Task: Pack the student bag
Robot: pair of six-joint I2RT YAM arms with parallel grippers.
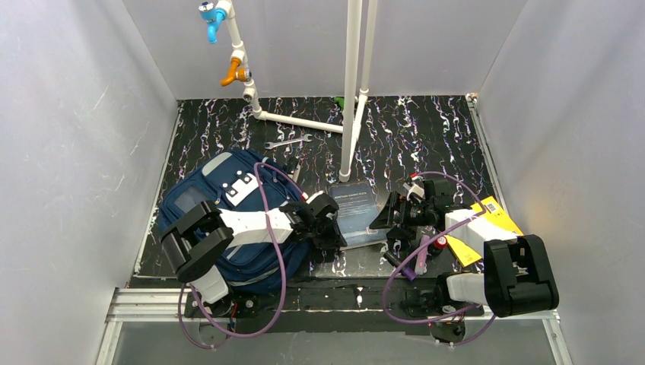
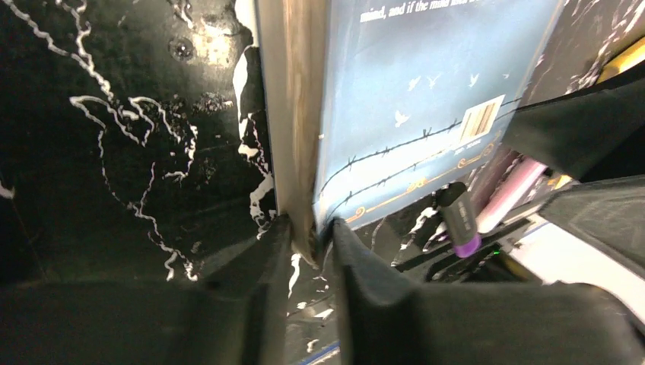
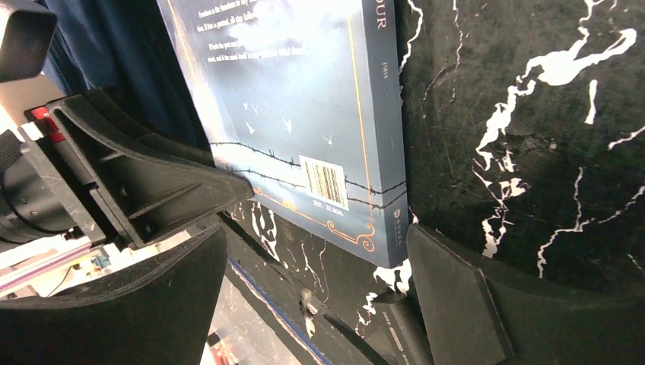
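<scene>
A blue book (image 1: 356, 213) lies back cover up on the black marbled table, between my two grippers. Its brown page edge (image 2: 293, 99) faces left and its spine (image 3: 386, 129) faces right. My left gripper is at the near corner of the page edge, one fingertip on each side, narrowly parted; whether they press on it is unclear. My right gripper stands open at the spine side, its fingers wide apart around the near corner. The dark blue student bag (image 1: 220, 186) fills the left of the table, partly under my left arm.
Below the right gripper lie a dark marker with a purple end (image 1: 401, 266) and a pink stick (image 1: 421, 260). A yellow folder (image 1: 462, 249) is partly under the right arm. White pipes (image 1: 351, 91) and a wrench (image 1: 289, 142) are further back.
</scene>
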